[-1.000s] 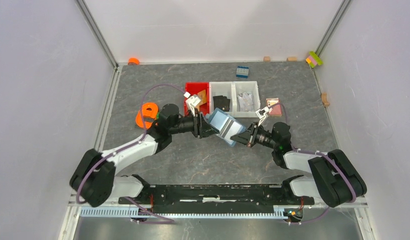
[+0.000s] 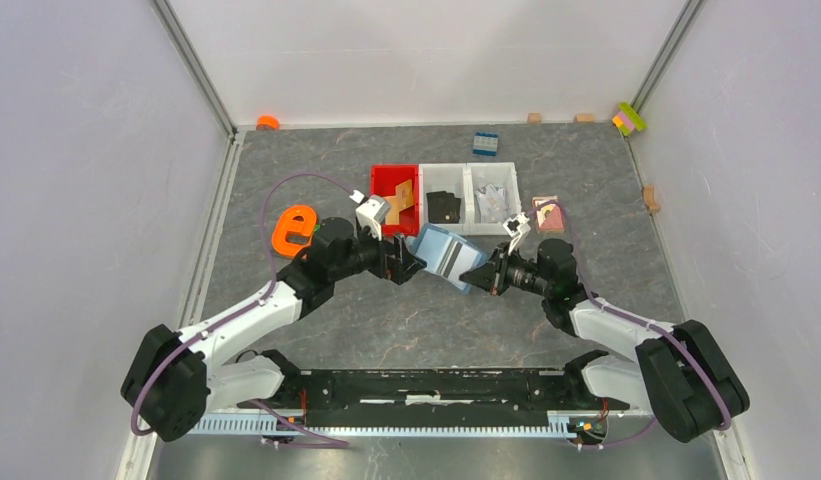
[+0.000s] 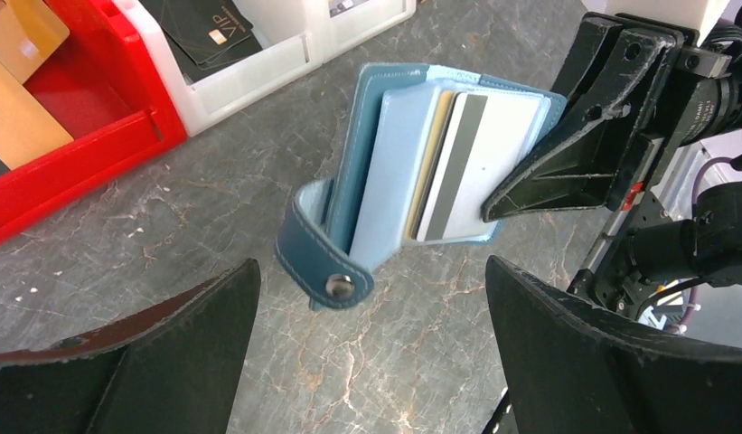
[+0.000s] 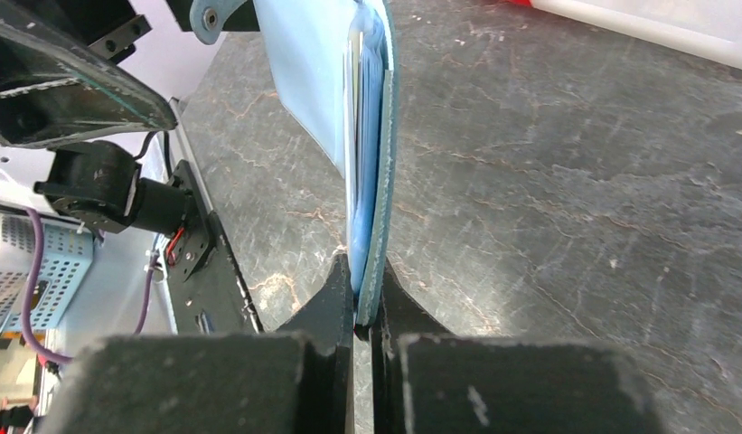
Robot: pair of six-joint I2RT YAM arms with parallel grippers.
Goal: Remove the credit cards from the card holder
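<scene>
A blue card holder (image 2: 446, 255) with its flap folded back shows a stack of white and striped cards (image 3: 466, 167) in the left wrist view. My right gripper (image 2: 473, 275) is shut on it, clamping one end; in the right wrist view the holder (image 4: 376, 181) stands edge-on between the fingers. My left gripper is open just short of the holder's other end, where the strap with its snap button (image 3: 340, 286) hangs, with nothing between its fingers.
Behind sit a red bin (image 2: 394, 170) with card pieces and white bins (image 2: 468, 190) with dark items and bags. An orange object (image 2: 286, 235) lies left, a pinkish box (image 2: 548, 215) right. The table's front is clear.
Over the last second my left arm drew back left and down from the holder. My right gripper and the holder shifted only slightly.
</scene>
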